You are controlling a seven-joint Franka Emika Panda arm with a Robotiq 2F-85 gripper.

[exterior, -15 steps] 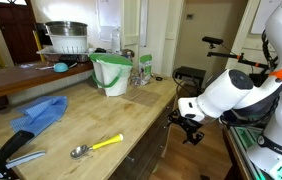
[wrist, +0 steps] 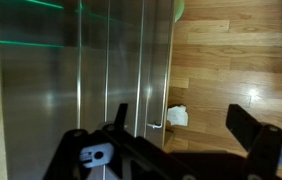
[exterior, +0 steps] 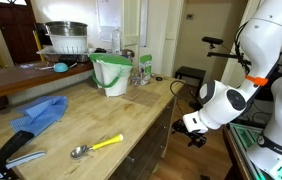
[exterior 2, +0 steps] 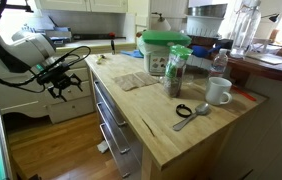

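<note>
My gripper is open in the wrist view, its two dark fingers wide apart with nothing between them. Below and to the left in that view run the grey drawer fronts (wrist: 126, 70) of the counter. In exterior view 2 the gripper (exterior 2: 63, 80) hangs in front of the cabinets, left of the grey drawers (exterior 2: 121, 130) and apart from them. Exterior view 1 has the gripper (exterior: 188, 130) beside the counter's drawer side, over the floor.
The wooden counter (exterior: 101, 115) bears a green-and-white bin (exterior: 111, 75), a blue cloth (exterior: 39, 115), a spoon (exterior: 78, 152) and a white mug (exterior 2: 218, 92). A small white scrap (wrist: 177, 116) lies on the wooden floor (wrist: 221, 60). Free floor lies right of the drawers.
The white arm has dropped a little lower in exterior view 1, beside the counter. Things on the counter have not moved.
</note>
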